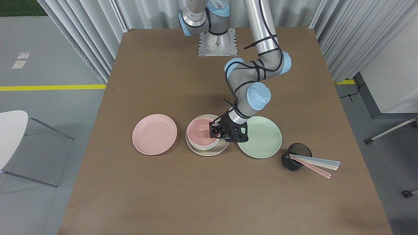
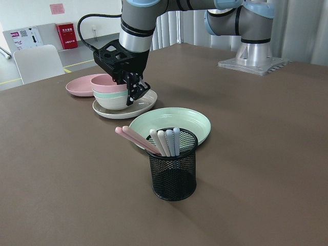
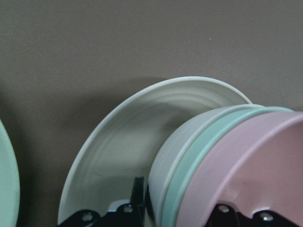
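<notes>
A stack of bowls, pink (image 1: 200, 129) over mint and white (image 2: 110, 102), sits on a cream plate (image 3: 113, 146). My gripper (image 2: 134, 91) is low at the stack's edge on the green plate's side. In the wrist view one dark finger stands just outside the bowls' wall and the other is partly hidden by the pink rim. I cannot tell whether the fingers grip the wall.
A pink plate (image 1: 154, 134) lies left of the stack, a green plate (image 1: 262, 143) right of it. A black mesh cup (image 2: 173, 182) holds several chopsticks at the front right. The near table is otherwise clear.
</notes>
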